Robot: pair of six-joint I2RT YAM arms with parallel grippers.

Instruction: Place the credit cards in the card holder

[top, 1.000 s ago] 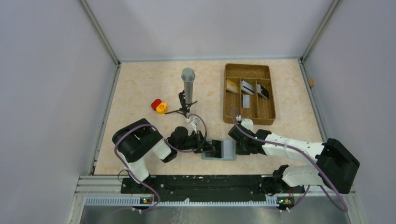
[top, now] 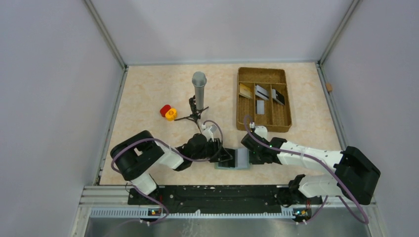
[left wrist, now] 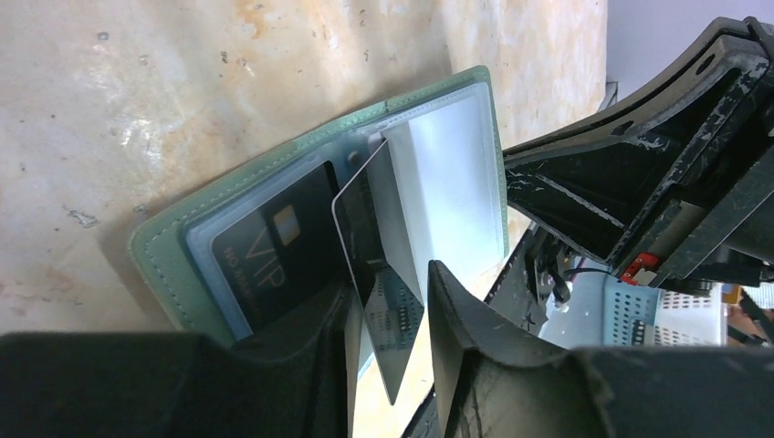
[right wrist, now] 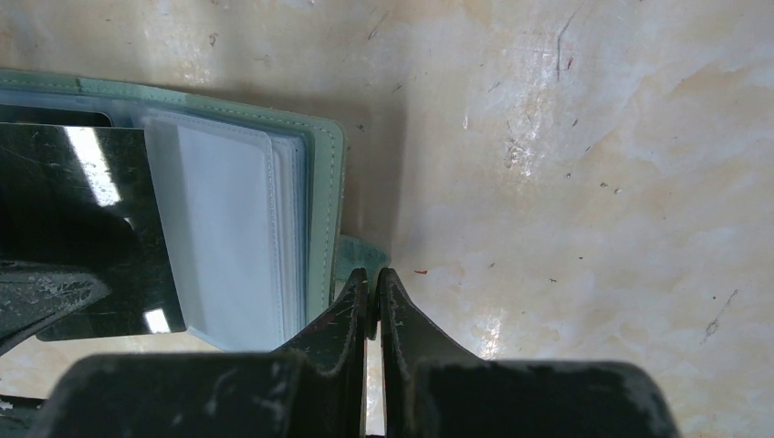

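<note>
A green card holder [top: 242,168] lies open near the table's front edge, its clear sleeves showing in both wrist views. In the left wrist view a black VIP card [left wrist: 274,239] lies in the left sleeve. A glossy dark card [left wrist: 370,242] leans up beside it, over the white sleeve's near edge. My left gripper is part open around that card's lower end, with room between the fingers. At the holder's right edge my right gripper is shut on its small teal tab [right wrist: 359,254]; fingertips hide the tab's end.
A brown compartment tray [top: 243,113] with several cards stands at the back right. Left of it are a grey cylinder on a stand [top: 199,89] and a red and yellow object [top: 171,114]. The table right of the holder is clear.
My left gripper has shifted slightly right over the holder, its arm swinging left at the elbow. The holder has moved slightly right. The right arm stays still.
</note>
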